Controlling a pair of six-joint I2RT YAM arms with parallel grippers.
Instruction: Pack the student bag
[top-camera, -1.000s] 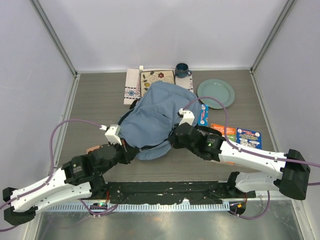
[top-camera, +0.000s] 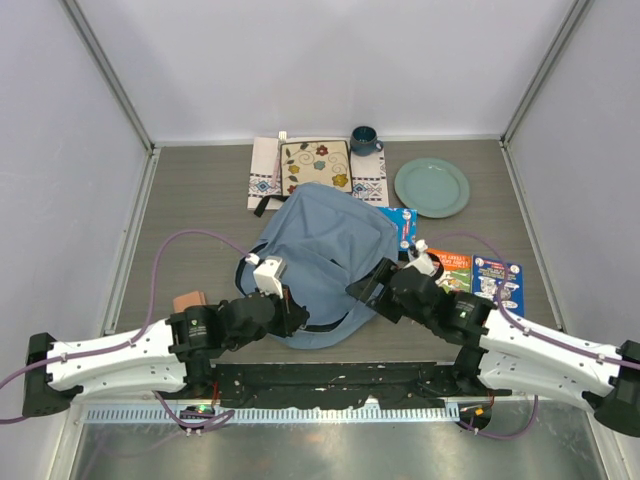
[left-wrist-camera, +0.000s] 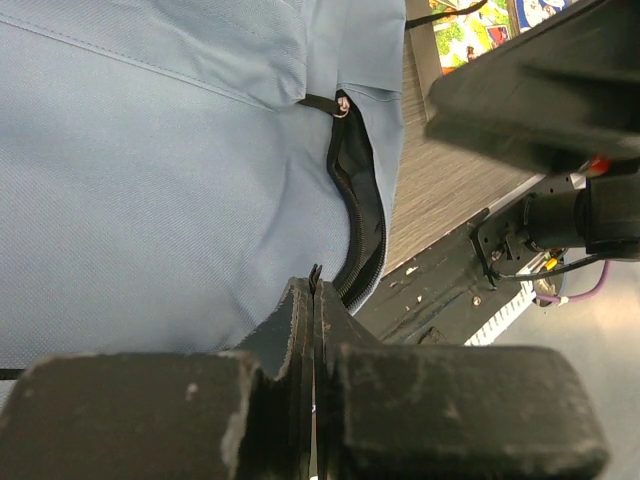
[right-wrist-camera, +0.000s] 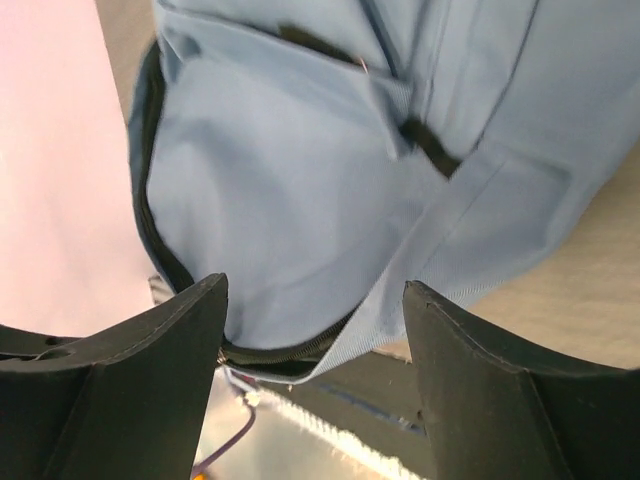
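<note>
The blue-grey bag (top-camera: 315, 250) lies spread on the table, its black zipper running along the near edge, with an opening visible in the left wrist view (left-wrist-camera: 355, 190). My left gripper (top-camera: 293, 322) is over the bag's near left part, shut, with its tips (left-wrist-camera: 314, 285) just by the zipper edge and nothing clearly between them. My right gripper (top-camera: 365, 285) hangs over the bag's right side, open; in the right wrist view its fingers (right-wrist-camera: 150, 400) frame bag fabric and zipper below.
Booklets (top-camera: 495, 285) lie at the right, another (top-camera: 398, 222) behind the bag. A plate (top-camera: 432, 175), mug (top-camera: 364, 140) and patterned pouch (top-camera: 315, 160) are at the back. A brown item (top-camera: 188, 302) sits at the left.
My left gripper has moved rightward; my right gripper has turned and shifted toward the front. The bag is more spread out toward the front than a second ago.
</note>
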